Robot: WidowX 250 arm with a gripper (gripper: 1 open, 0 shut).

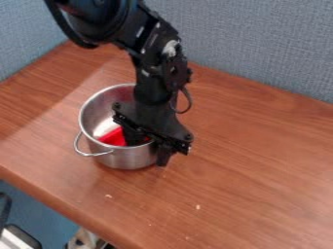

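Observation:
A steel pot point(97, 115) with a wire handle stands on the wooden table. Inside it lies a red object point(113, 135), partly covered by my black gripper point(146, 146), which is lowered into the pot at its right side. Whether the fingers are apart or closed on anything is hidden.
The table point(254, 175) is clear to the right of the pot. A grey-blue padded wall runs along the back, and the table's front-left edge drops to a blue area with some dark objects.

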